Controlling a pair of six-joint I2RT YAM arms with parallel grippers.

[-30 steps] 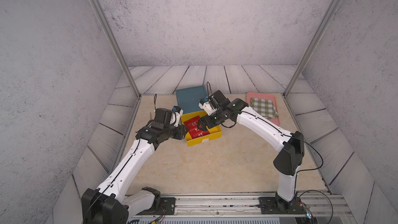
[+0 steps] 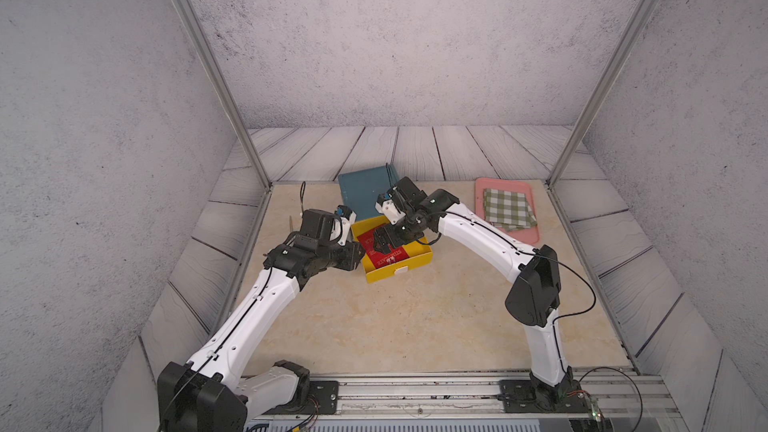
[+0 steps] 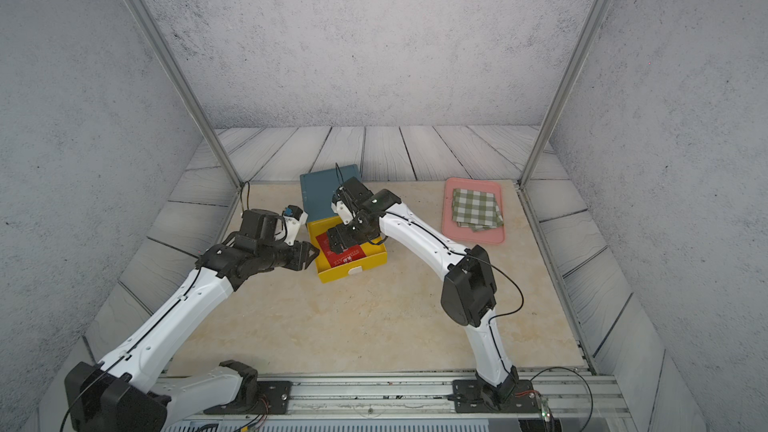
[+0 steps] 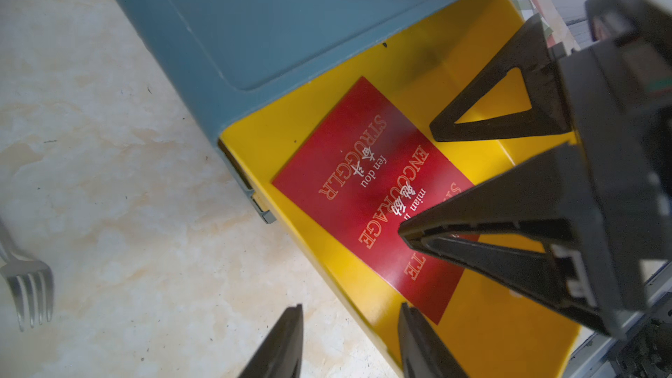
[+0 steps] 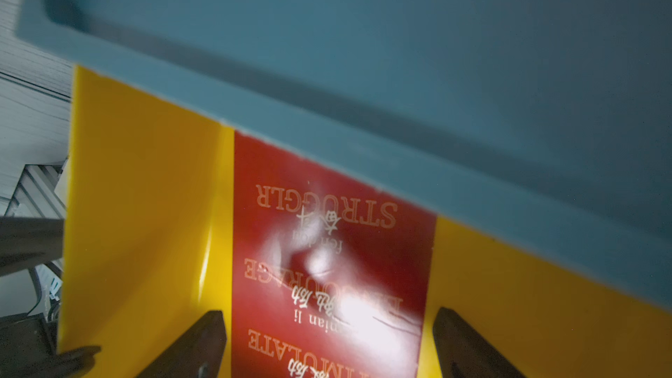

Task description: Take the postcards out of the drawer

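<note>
The drawer is a yellow box (image 2: 389,271) with its blue lid (image 2: 364,192) swung up behind. Inside lies a red postcard (image 4: 371,189) with printed words, flat on the bottom; whether others lie beneath cannot be seen. At the box's left side is my left gripper, partly open, its fingers (image 4: 281,346) apart to either side of the wall's rim in the left wrist view; contact is not clear. My right gripper hangs open over the postcard, nothing gripped, its fingers (image 5: 199,346) framing the card's two sides.
A pink tray (image 2: 524,235) holding a checked cloth (image 2: 508,209) stands at the back right. A fork (image 4: 29,276) lies left of the box. The table's front half is clear.
My right gripper has moved left and slightly down over the postcard. The yellow box has shifted slightly to the right. My left arm has barely moved.
</note>
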